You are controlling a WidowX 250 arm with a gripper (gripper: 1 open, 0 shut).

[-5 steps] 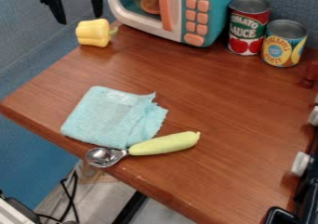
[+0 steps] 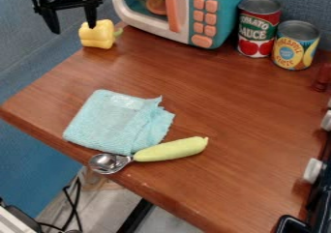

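My black gripper [image 2: 69, 14] hangs at the top left, just left of and above a yellow pepper [image 2: 97, 35] at the table's back left edge; its fingers stand apart with nothing visible between them. A folded light blue cloth [image 2: 116, 119] lies near the front left of the wooden table. Just in front of it lies a metal scoop [image 2: 107, 162] with a pale yellow-green handle [image 2: 172, 148].
A toy microwave [image 2: 185, 10] stands at the back. To its right are a tomato sauce can [image 2: 257, 26] and another can [image 2: 295, 45]. A black appliance [image 2: 308, 203] runs along the right edge. The table's middle is clear.
My gripper has moved slightly downward, and a little to the left, toward the pepper's level. The objects on the table have not moved.
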